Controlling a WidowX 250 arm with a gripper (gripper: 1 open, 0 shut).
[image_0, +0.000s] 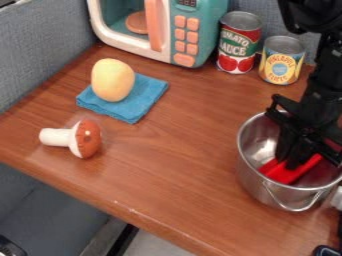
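My black gripper (301, 140) reaches down into a steel pot (258, 180) at the right of the table, over a red object (282, 172) lying inside it. The fingertips are partly hidden by the pot and dark against each other, so I cannot tell whether they are open or shut, or whether they touch the red object.
A toy mushroom (80, 138), a round yellow toy (112, 80) on a blue cloth (134, 107), a toy microwave (187, 30) and two cans (238, 42) stand on the wooden table (160, 180). The table's middle is clear.
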